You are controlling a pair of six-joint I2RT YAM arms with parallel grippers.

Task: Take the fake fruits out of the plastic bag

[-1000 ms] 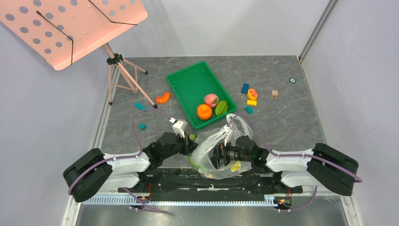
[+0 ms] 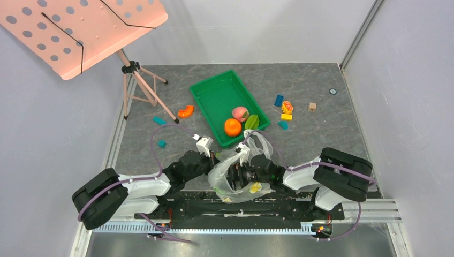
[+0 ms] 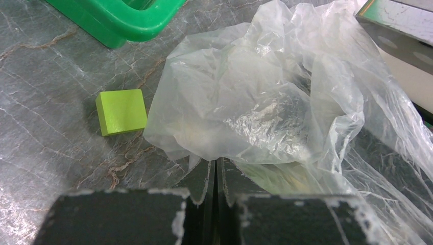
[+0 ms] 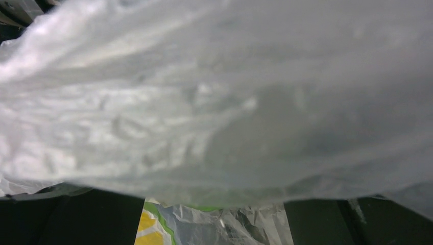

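Note:
The crumpled translucent plastic bag [image 2: 230, 190] lies at the front centre. My left gripper [image 2: 213, 159] is at its left side, shut, with the bag [image 3: 260, 102] pinched at the tips [image 3: 217, 163]. My right gripper [image 2: 234, 174] reaches into the bag from the right, its fingers part open; in the right wrist view [image 4: 214, 219] bag film covers most of the picture, and only bag shows between them. The green tray [image 2: 214, 96] holds an orange [image 2: 232, 127], a peach [image 2: 240, 113] and a green fruit [image 2: 251, 122]. Whether any fruit is inside the bag cannot be seen.
A lime-green cube [image 3: 121, 112] lies left of the bag. An orange arch piece [image 2: 186, 111] and teal blocks [image 2: 159, 121] lie left of the tray; several small toys [image 2: 287, 107] lie right of it. A pink stand [image 2: 150, 93] occupies the back left. The right floor is fairly clear.
My right arm has moved left, carrying the bag with it toward the left gripper. The left arm stays in place.

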